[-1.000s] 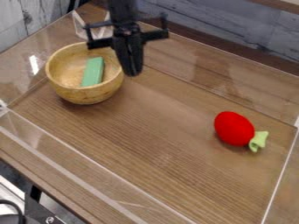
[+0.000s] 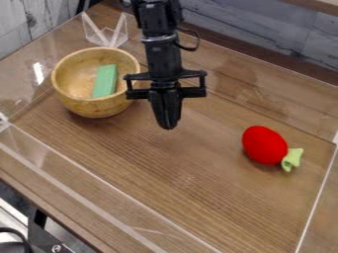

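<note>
My black gripper (image 2: 166, 111) hangs at the middle of the camera view, just right of a yellow bowl (image 2: 78, 91) and pointing down over the bare table. Its narrow tip looks shut, with nothing visible in it. In the bowl lies a green block (image 2: 106, 81). A red object (image 2: 263, 143), rounded, lies at the right, with a pale green piece (image 2: 292, 159) beside it.
The wooden table (image 2: 158, 193) is clear in the middle and front. Grey walls rise at the back left, and a dark cable shows at the bottom left corner.
The gripper has moved down in the view, toward the front of the table, from the back near the bowl. The bowl and red object look unmoved.
</note>
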